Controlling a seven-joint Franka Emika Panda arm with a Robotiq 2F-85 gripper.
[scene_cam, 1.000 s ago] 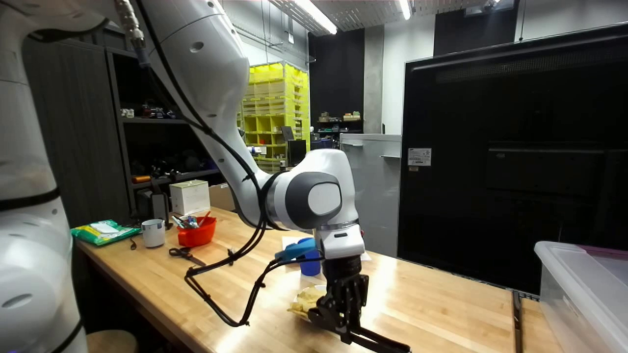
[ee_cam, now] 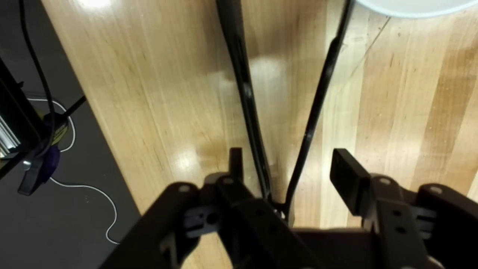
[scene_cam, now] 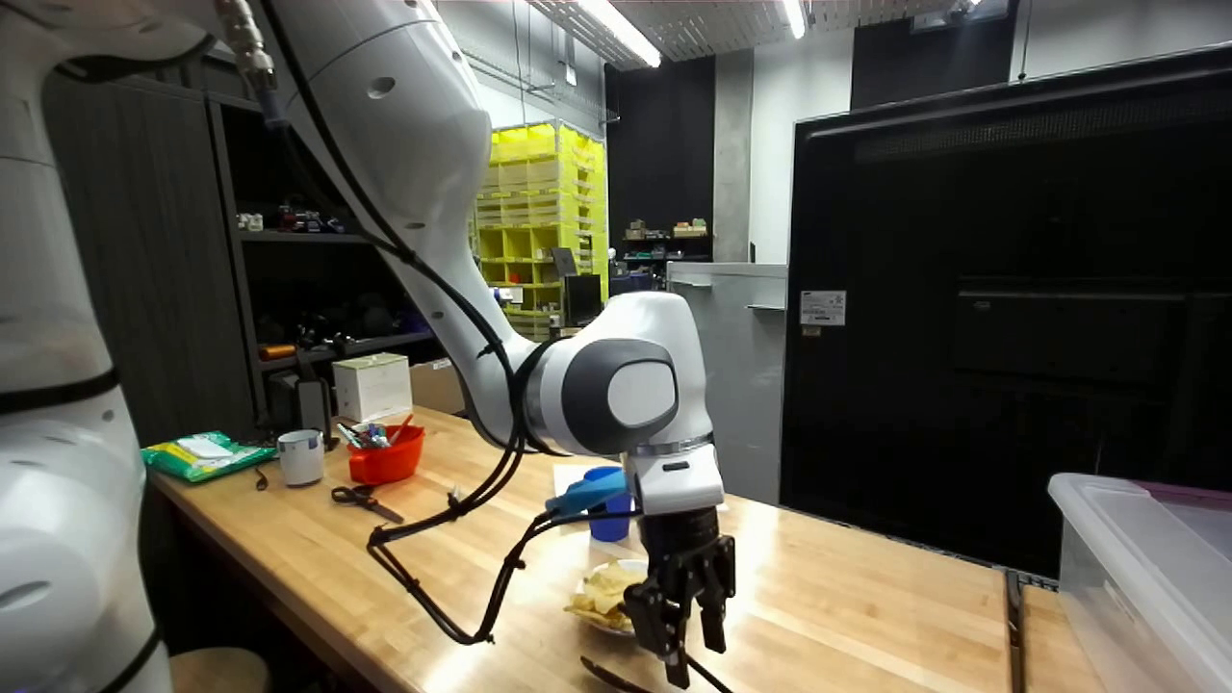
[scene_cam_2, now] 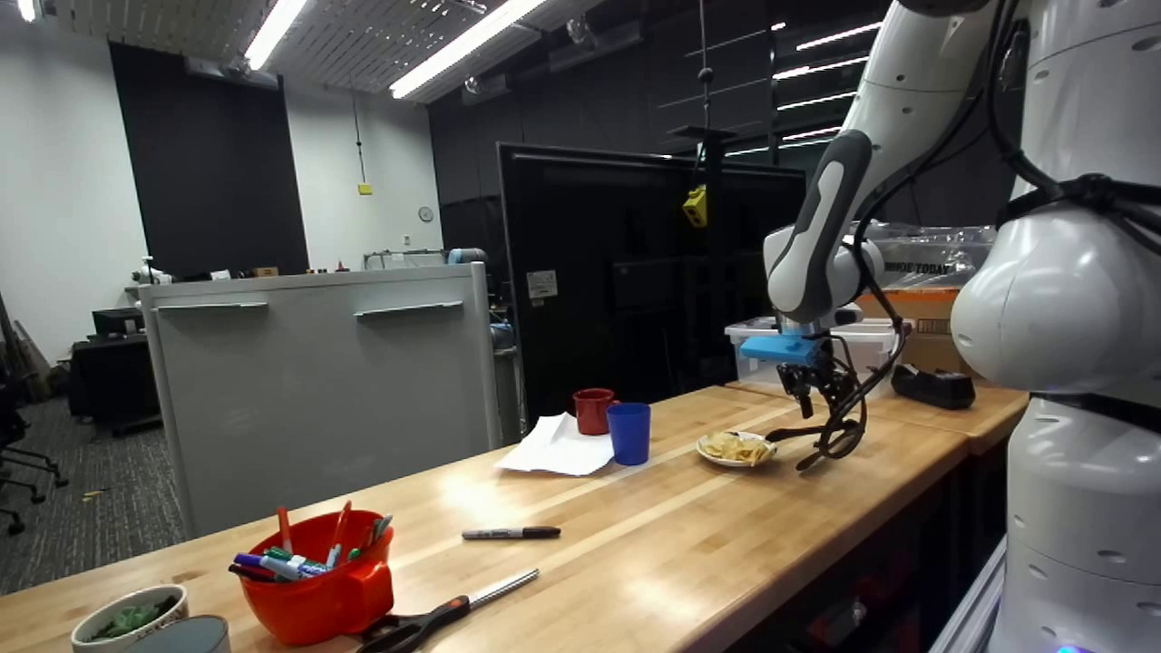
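Note:
Black tongs with two long arms spread in a V show in the wrist view. Their joined end lies between my gripper's fingers, with visible space on either side. The fingers are apart, and neither finger appears to grip the tongs. In exterior view 1 my gripper hangs low over the table, in front of a plate of chips. Part of the tongs shows below it there. Exterior view 2 has the tongs beside the plate's right edge, partly hidden by cables.
A blue cup and a red mug stand behind the plate, near white paper. A marker, scissors and a red pen holder lie farther off. A clear bin stands at the right.
A second ago my gripper was closed on the tongs, which stuck out to the right. Its fingers have parted, the tongs sit differently below, and the gripper has shifted slightly right.

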